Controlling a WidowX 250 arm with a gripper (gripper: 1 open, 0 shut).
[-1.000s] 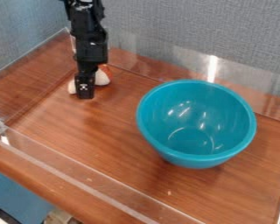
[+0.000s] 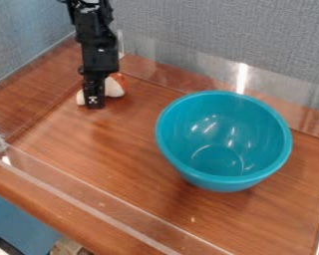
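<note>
My black gripper [image 2: 95,98] is lowered to the wooden table at the back left, over a small white object with a red-orange part [image 2: 115,87]. The object is partly hidden behind the fingers, and whether they grip it is not clear. A large teal bowl [image 2: 223,139] stands empty on the right half of the table.
The wooden table [image 2: 149,199] is clear in the middle and front. Clear panels and grey walls edge it at the back and left. A blue area lies below the front left edge.
My gripper has shifted very slightly over the white object; otherwise the scene looks the same.
</note>
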